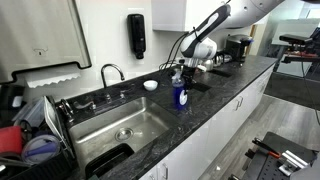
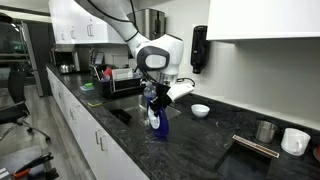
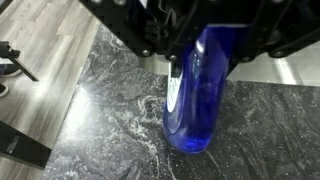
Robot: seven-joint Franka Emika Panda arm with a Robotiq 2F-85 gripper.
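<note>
A blue bottle with a white label (image 1: 180, 98) is upright at the dark countertop, to the right of the sink in exterior view 1. My gripper (image 2: 155, 96) is around its upper part, shut on it. In the wrist view the blue translucent bottle (image 3: 197, 100) extends down from between the dark fingers, its base over the speckled counter. Whether the base touches the counter cannot be told. The bottle's top is hidden by the gripper.
A steel sink (image 1: 92, 155) lies left of the bottle, with a faucet (image 1: 112, 72) behind it. A white bowl (image 2: 200, 110) sits farther back. A dish rack stands beyond the sink. Pots and a dark tray (image 2: 245, 160) are on the other side.
</note>
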